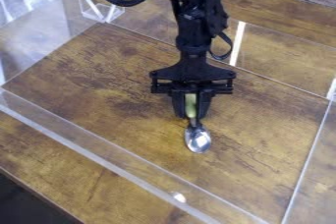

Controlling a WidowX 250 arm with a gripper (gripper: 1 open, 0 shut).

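My black gripper (192, 100) is low over the middle of the wooden floor (92, 90), shut around a pale yellow-green object (191, 105), most of which the gripper hides. A silver spoon (198, 140) lies on the wood just in front of it, bowl toward the camera, its handle being the green object held in the gripper.
Clear plastic walls (138, 169) bound the wooden work area on several sides. A white wire-like frame (102, 7) stands at the back left. The wood to left and right of the gripper is clear.
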